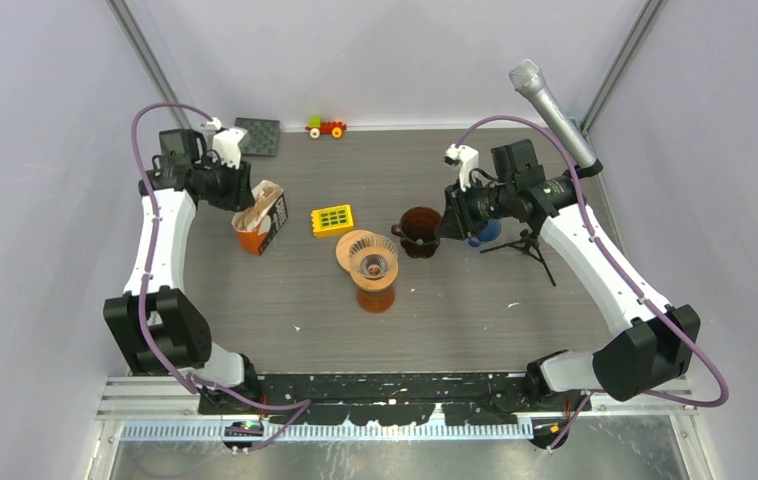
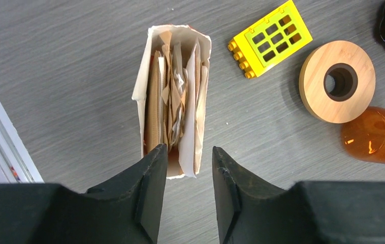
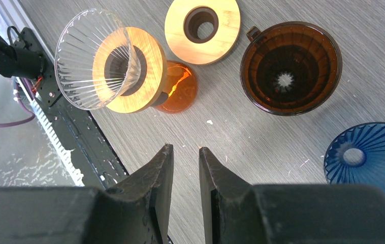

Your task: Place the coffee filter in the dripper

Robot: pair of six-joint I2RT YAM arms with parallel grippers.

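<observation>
An orange and white box [image 1: 258,222] stands upright on the left of the table, its top open. Brown and white paper coffee filters [image 2: 178,94] are packed on edge inside it. Over the near end of that box my left gripper is open, empty between its fingers. The clear ribbed dripper [image 3: 86,61] sits on a wooden collar above an amber glass base [image 3: 183,89]; no filter shows in it. My right gripper hangs right of the dripper, its fingers parted with only table between them.
A dark brown dripper [image 3: 289,68] and a blue dripper [image 3: 373,157] stand to the right. A wooden ring [image 2: 338,81] lies beside the clear dripper, and a yellow block [image 2: 270,39] is behind it. The front middle of the table is bare.
</observation>
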